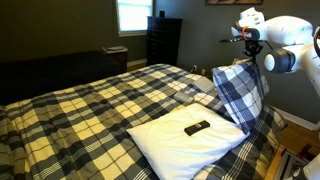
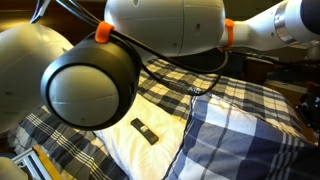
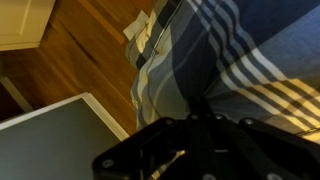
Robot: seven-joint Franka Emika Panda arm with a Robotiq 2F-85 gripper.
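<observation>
A blue-and-white plaid blanket (image 1: pixel 238 95) hangs in a raised fold at the right side of the bed. At the top of that fold is my gripper (image 1: pixel 254 57), shut with the cloth gathered at its fingertips. The wrist view shows the plaid blanket (image 3: pixel 245 60) creased and drawn in towards the gripper; the dark fingers hide the exact pinch. In exterior view 2 the gripper shows at the right edge, while the plaid cloth (image 2: pixel 235 135) rises in the foreground.
On the bed lies a white pillow (image 1: pixel 175 145) with a dark remote-like object (image 1: pixel 197 127) on it. Plaid bedding (image 1: pixel 70 120) spreads flat to the left. A dark dresser (image 1: pixel 163 42) stands at the back. Wooden floor (image 3: pixel 85 40) shows below the wrist camera.
</observation>
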